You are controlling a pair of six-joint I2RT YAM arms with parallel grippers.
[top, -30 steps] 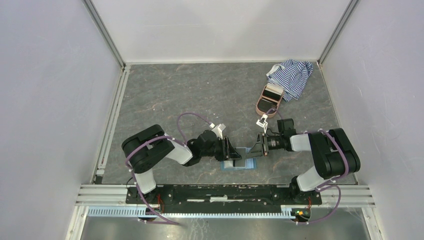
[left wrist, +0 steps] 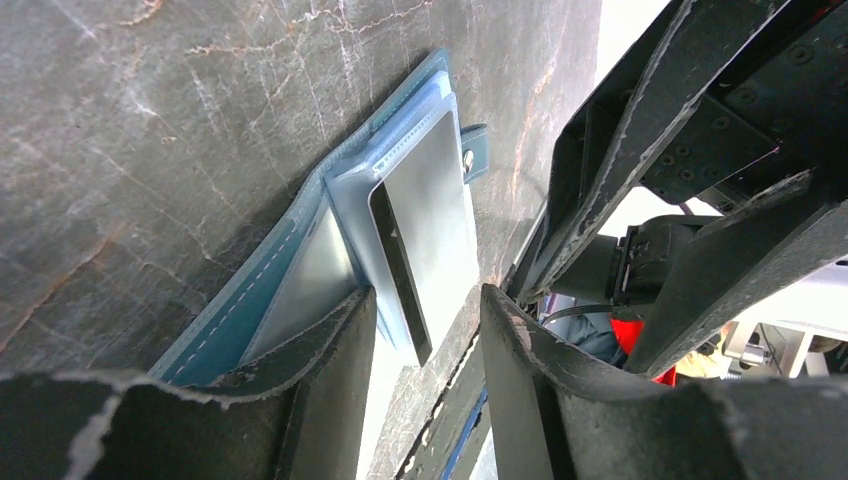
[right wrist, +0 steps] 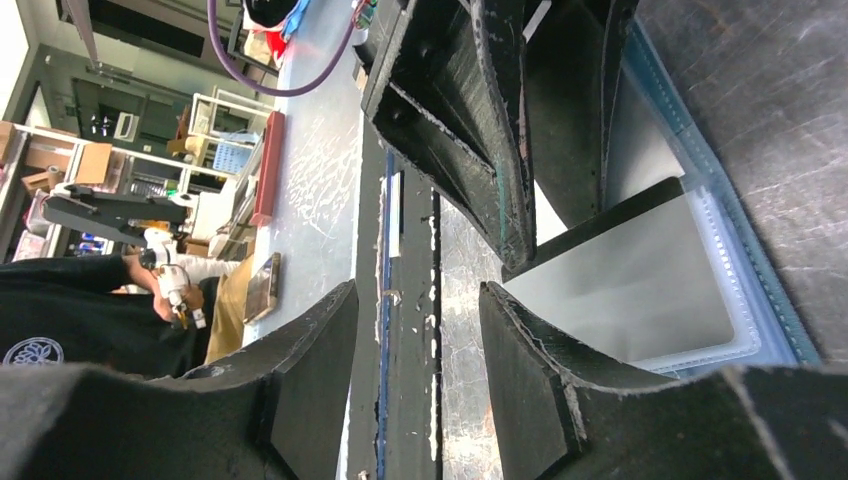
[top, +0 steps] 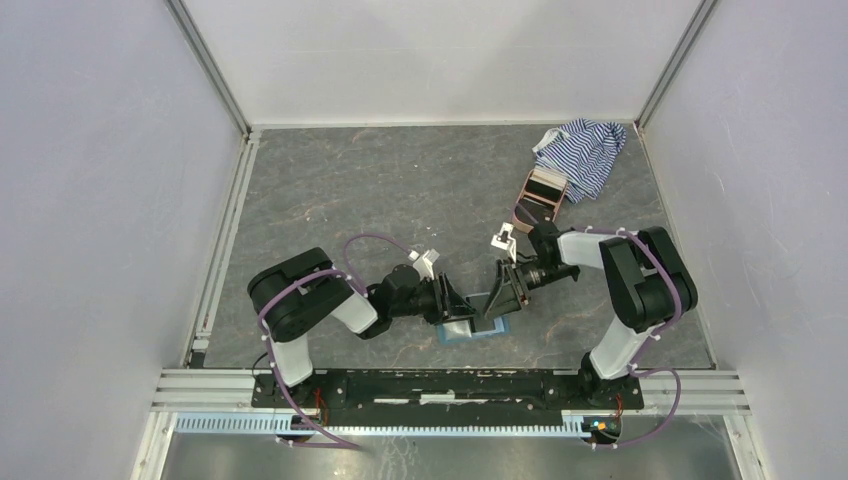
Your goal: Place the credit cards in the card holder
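Note:
The blue card holder (top: 460, 334) lies spread flat near the table's front edge. One of its clear sleeves shows a grey card with a black stripe (left wrist: 402, 265); this sleeve stands raised in the left wrist view. My left gripper is over the holder, fingers apart, with the lower end of that sleeve showing between its fingers; contact is unclear. In the right wrist view, the left fingers (right wrist: 518, 215) overlap the sleeve and striped card (right wrist: 635, 280). My right gripper stands open at the holder's right part, nothing held between its fingertips.
A pinkish box (top: 519, 222) with dark contents sits at the back right, beside a blue-and-white striped cloth (top: 585, 155). The table's left and middle back are clear. Both grippers are close together over the holder.
My right gripper has moved left and its wrist has turned, coming closer to the left gripper. The left gripper and the holder have shifted slightly left.

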